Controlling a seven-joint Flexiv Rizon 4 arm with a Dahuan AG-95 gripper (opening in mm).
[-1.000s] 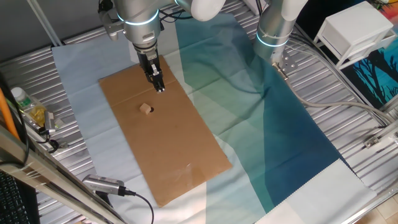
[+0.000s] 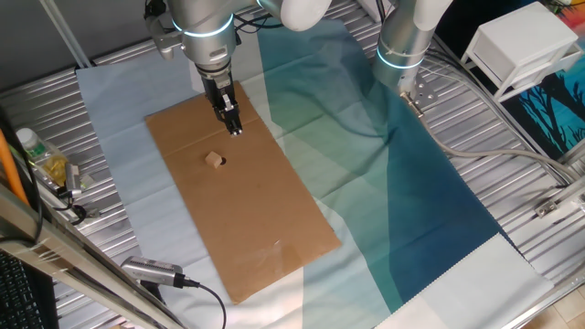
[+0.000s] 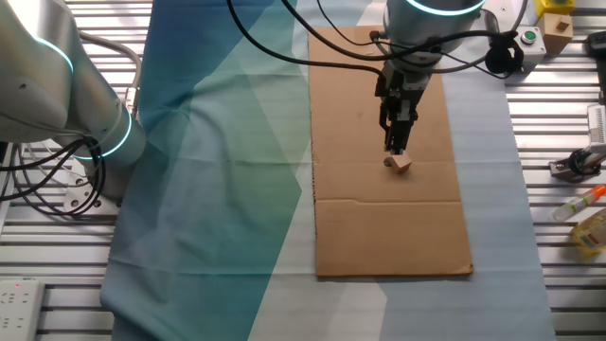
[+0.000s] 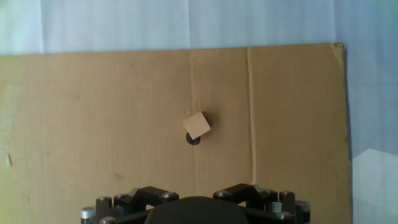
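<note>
A small tan block (image 2: pixel 214 159) (image 3: pixel 401 164) (image 4: pixel 197 125) rests on the brown cardboard sheet (image 2: pixel 265 219) (image 3: pixel 388 237) (image 4: pixel 112 106), turned at an angle to its edges. Right beside it, partly covered by it in the wrist view, is a dark round spot (image 4: pixel 193 140); whether this is a hole or a disc I cannot tell. My gripper (image 2: pixel 235 133) (image 3: pixel 396 152) points down above the cardboard, a short way from the block and apart from it. No object shows in its grasp. How far its fingers are parted is unclear from these angles.
A patterned blue-green cloth (image 2: pixel 352 174) lies beneath the cardboard, with broad free room on it. The grey base of my own arm (image 2: pixel 402 50) stands at the back. Near the left edge are a bottle (image 2: pixel 46 155) and a mounted camera (image 2: pixel 152 271); cables (image 3: pixel 312 59) hang by my arm.
</note>
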